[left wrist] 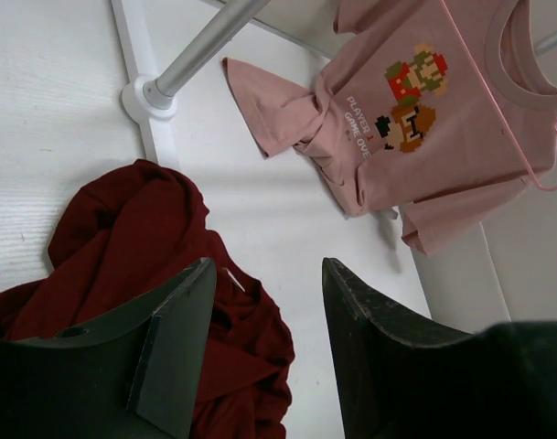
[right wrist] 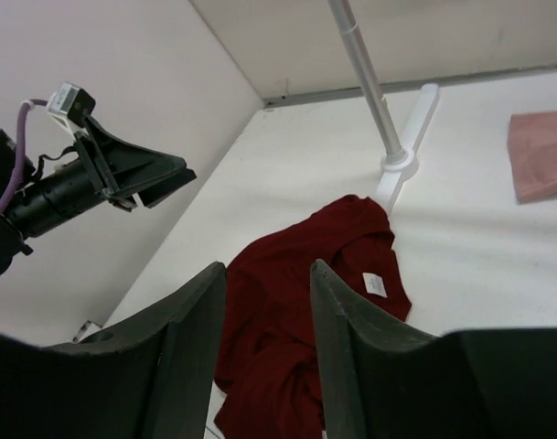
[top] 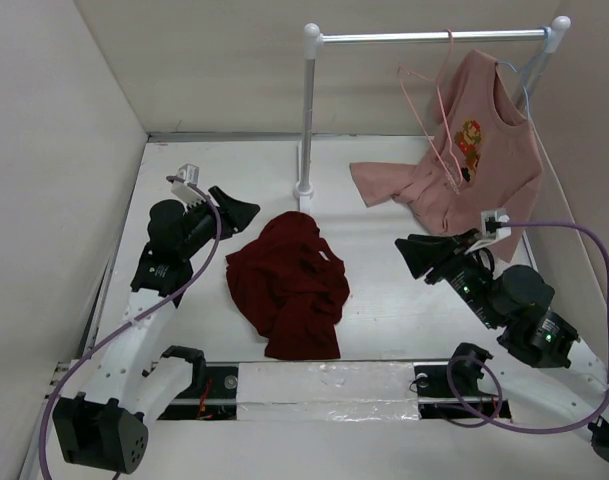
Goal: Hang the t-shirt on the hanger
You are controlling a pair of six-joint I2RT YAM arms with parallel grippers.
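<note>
A dark red t-shirt (top: pixel 289 290) (left wrist: pixel 150 229) (right wrist: pixel 278 283) lies crumpled on the white table between the arms. An empty pink wire hanger hangs from the metal rail (top: pixel 384 38) at the back right, in front of a pink t-shirt (top: pixel 484 170) with a game print, which hangs on a blue hanger with its lower part on the table. My left gripper (top: pixel 234 210) stands open above and left of the red shirt. My right gripper (top: pixel 419 255) stands open at the right of it, with nothing between its fingers.
The rail's upright post (top: pixel 307 120) and its foot stand just behind the red shirt. Walls (top: pixel 64 200) enclose the table on both sides. The table is bare at the back left and between the red shirt and the pink one.
</note>
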